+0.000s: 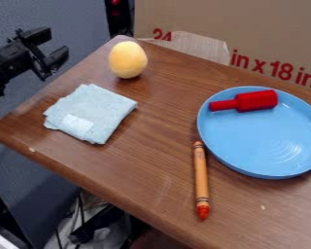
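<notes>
My black gripper [44, 60] hangs at the upper left, off the table's left edge and above the floor; whether its fingers are open or shut I cannot tell. On the wooden table [145, 170] lie a folded pale blue cloth [90, 112] at the left, a yellow egg-shaped object [128, 59] at the back, a long orange crayon [201, 182] at the front, and a blue plate [259, 144] at the right with a red rolling-pin-like object [256, 100] on it.
A cardboard box [236, 29] stands behind the table, with a translucent piece beside the table's back edge. The table's middle is clear. Cables and bags lie below at the lower left.
</notes>
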